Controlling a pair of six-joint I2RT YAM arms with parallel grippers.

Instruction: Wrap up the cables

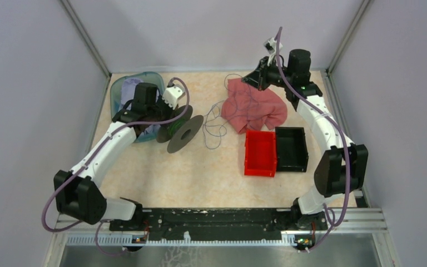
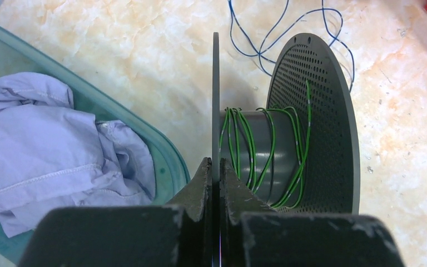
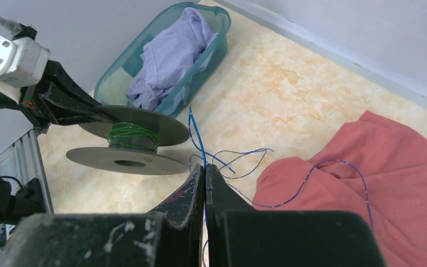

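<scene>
My left gripper is shut on one flange of the grey spool [image 2: 319, 128], which stands edge-on between its fingers. Loops of green cable [image 2: 246, 147] lie around the spool's core. The blue cable [image 1: 211, 127] spreads in loose loops right of the spool and trails onto the red cloth. At the far right back, my right gripper is shut with a thin blue strand [image 3: 195, 130] between its fingertips. The strand sticks out past the tips; its lower stretch is hidden by the fingers.
A teal bin [image 1: 114, 100] holding a lilac cloth [image 2: 44, 144] is beside the left gripper. The red cloth [image 1: 272, 108] lies at the back right, with a red tray [image 1: 260, 153] and a black tray [image 1: 291, 149] in front. The front middle of the table is clear.
</scene>
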